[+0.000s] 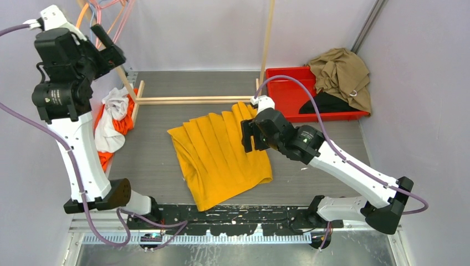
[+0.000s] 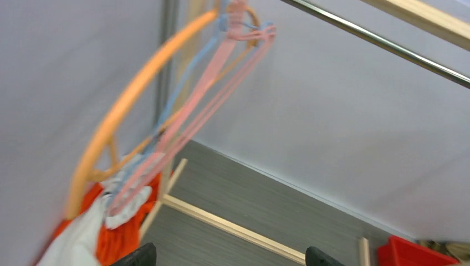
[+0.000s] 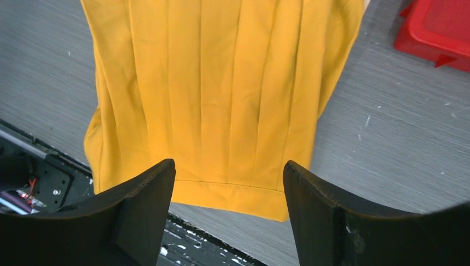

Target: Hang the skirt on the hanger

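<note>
The mustard pleated skirt lies spread on the grey floor, also filling the middle of the right wrist view. My left gripper is raised at the upper left beside the hangers, orange, pink and blue, which hang bunched from the rack. Its fingertips show open at the bottom of the left wrist view, nothing between them. My right gripper hovers over the skirt's right part, open, with only the skirt visible below between its fingertips.
A red tray with khaki and black clothes sits at the back right. Orange and white cloths lie at the left wall. A wooden rack bar crosses behind the skirt. Floor is bare right of the skirt.
</note>
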